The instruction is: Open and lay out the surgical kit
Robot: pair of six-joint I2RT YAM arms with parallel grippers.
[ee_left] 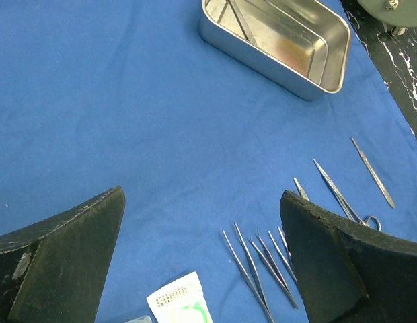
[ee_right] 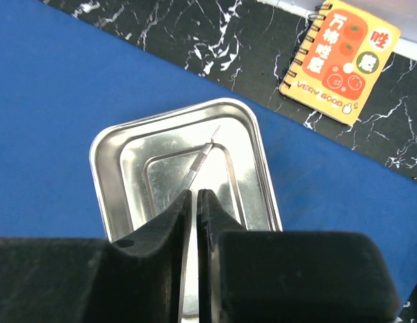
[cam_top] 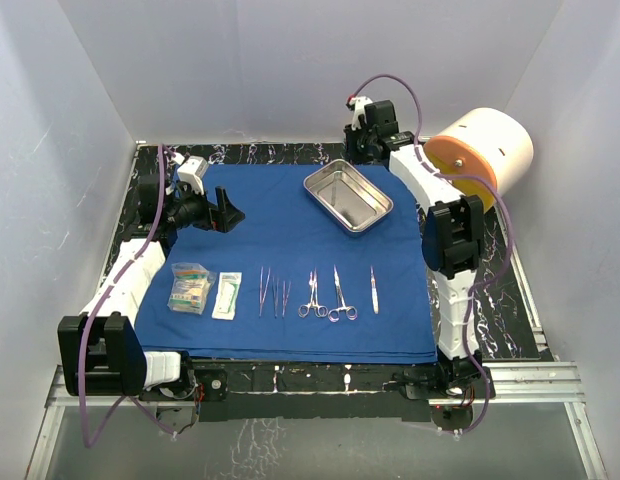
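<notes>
A metal tray (cam_top: 377,218) lies at the back right of the blue cloth. One slim scalpel-like tool (ee_right: 200,158) rests inside it; the fingers hide its near end in the right wrist view. My right gripper is above the tray, its fingertips close together with a narrow gap and nothing seen between them. Over the cloth's left side, my left gripper (cam_top: 228,212) is open and empty. Along the front lie tweezers (cam_top: 263,290), scissor-like clamps (cam_top: 315,300), larger scissors (cam_top: 340,300) and a scalpel (cam_top: 374,290).
A clear bag of packets (cam_top: 190,288) and a white packet (cam_top: 226,296) are at the front left. Behind the tray, a yellow notebook (ee_right: 342,57) lies on the marble border. A cream cylinder (cam_top: 490,150) stands back right. The cloth's middle is clear.
</notes>
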